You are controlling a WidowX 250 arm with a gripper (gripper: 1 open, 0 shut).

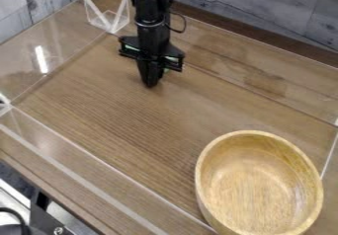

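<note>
The black robot arm (150,22) stands at the back of the wooden table, reaching down to its gripper (152,73), which is low over the tabletop. The fingers are small and dark at this distance, and I cannot tell whether they are open or shut or hold anything.
A round pale wooden bowl (258,185) sits at the front right. The middle and left of the wooden table (119,140) are clear. Walls line the back, and clear plastic shows at the left edge.
</note>
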